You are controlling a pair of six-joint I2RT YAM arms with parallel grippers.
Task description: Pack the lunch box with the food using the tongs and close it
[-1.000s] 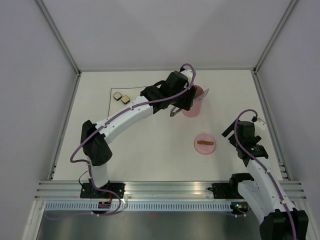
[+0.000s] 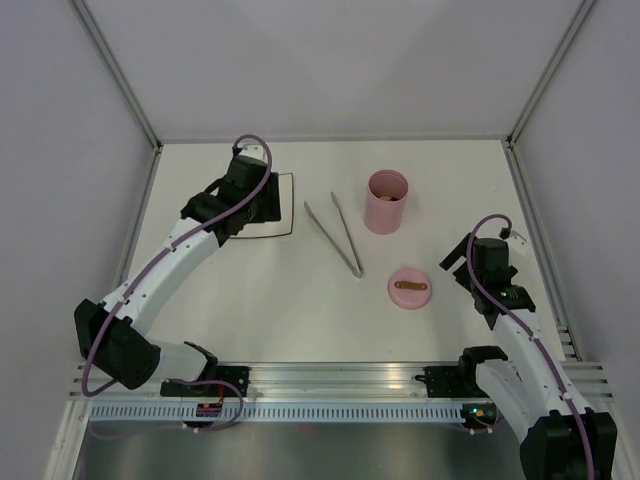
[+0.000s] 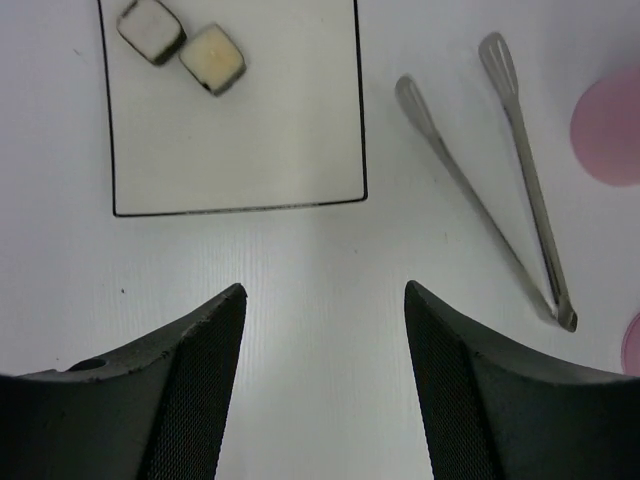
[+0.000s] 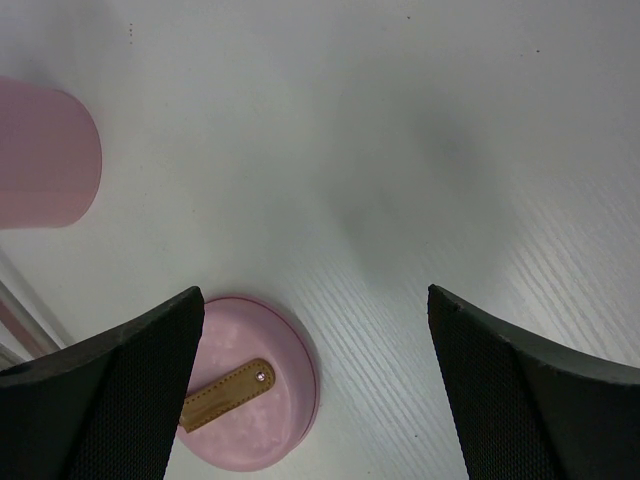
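One pair of grey tongs lies open in a narrow V on the table left of a pink cylindrical container [image 2: 385,210]. A pink disc [image 2: 410,298] with a brown strap lies in front of the container. Two small pale cubes [image 3: 211,58] rest on a black-outlined white square [image 3: 238,145]. My left gripper [image 2: 256,205] hangs over that square; its fingertips [image 3: 225,310] stand apart with nothing between them. My right gripper [image 2: 474,262] is open above the table right of the disc, empty between its fingers.
The front middle and left of the white table [image 2: 270,310] are clear. Grey walls and metal rails bound the table on the back and sides.
My left gripper has moved left from the pink container to over the square. The tongs, earlier up at the container, now lie flat on the table. My right gripper has moved slightly toward the back and left.
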